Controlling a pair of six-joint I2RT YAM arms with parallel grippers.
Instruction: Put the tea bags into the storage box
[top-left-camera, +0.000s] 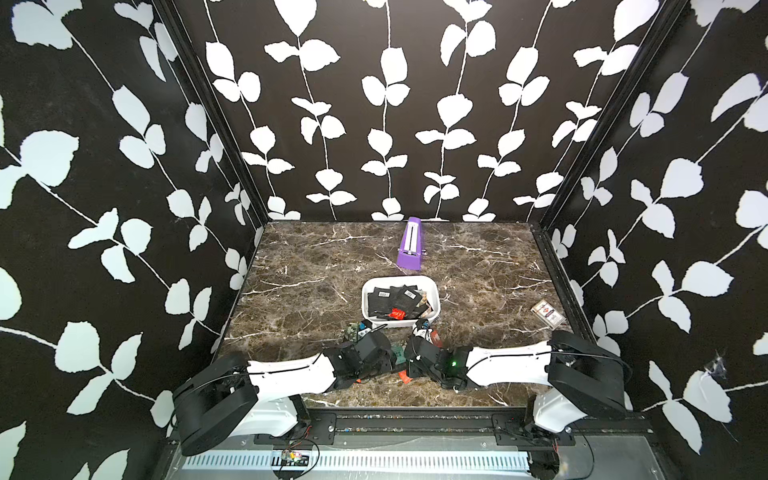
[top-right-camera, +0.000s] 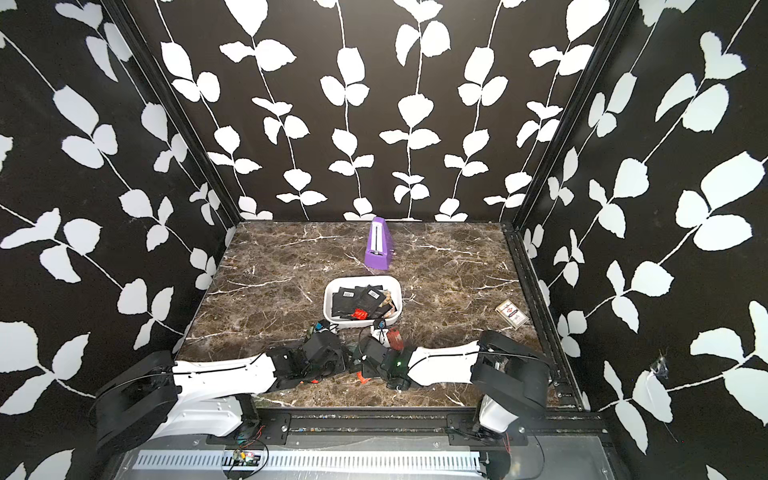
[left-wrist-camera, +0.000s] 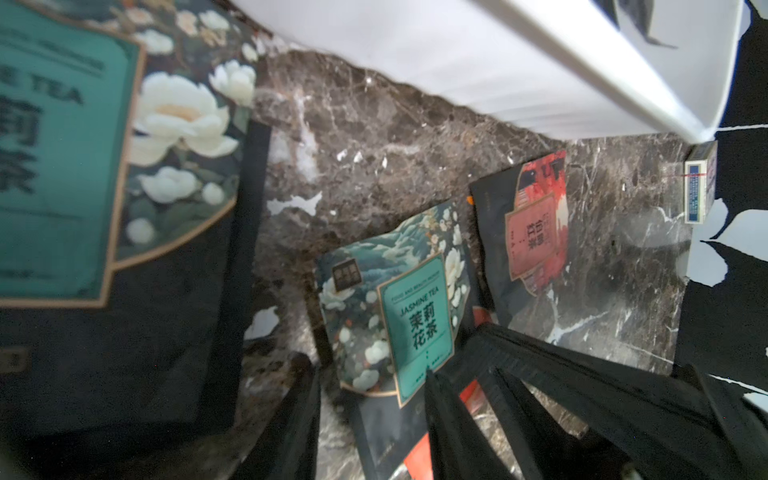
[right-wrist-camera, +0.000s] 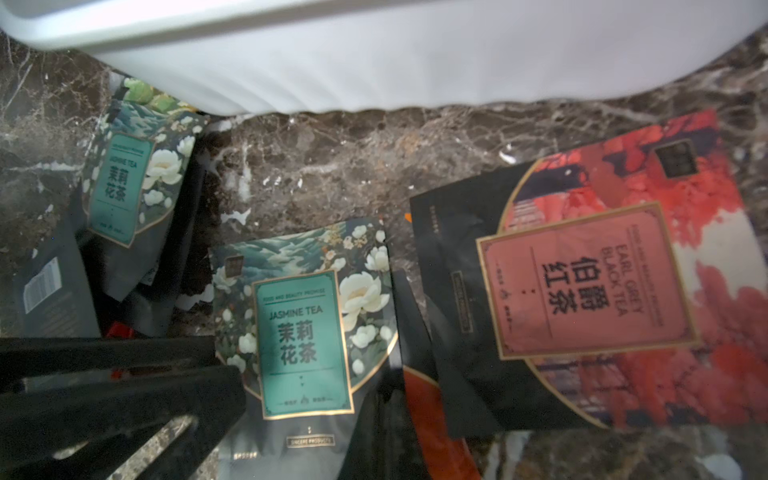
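Note:
The white storage box (top-left-camera: 400, 279) holds black bags and a red item. Below it on the table lie a central jasmine tea bag (left-wrist-camera: 416, 320), a red Earl Grey bag (right-wrist-camera: 582, 284) to its right, and another jasmine bag (right-wrist-camera: 120, 188) at left. My left gripper is low over the central bag's lower part, fingers apart; whether anything is between them is hard to tell. My right gripper (top-right-camera: 372, 358) is low beside the same bags; its fingers at the bottom centre of the right wrist view look shut, with no bag clearly held.
A purple metronome (top-left-camera: 409, 252) stands behind the box. A small card pack (top-left-camera: 549, 313) lies near the table's right edge. The back half of the table is mostly clear at either side. Both arms crowd the front middle.

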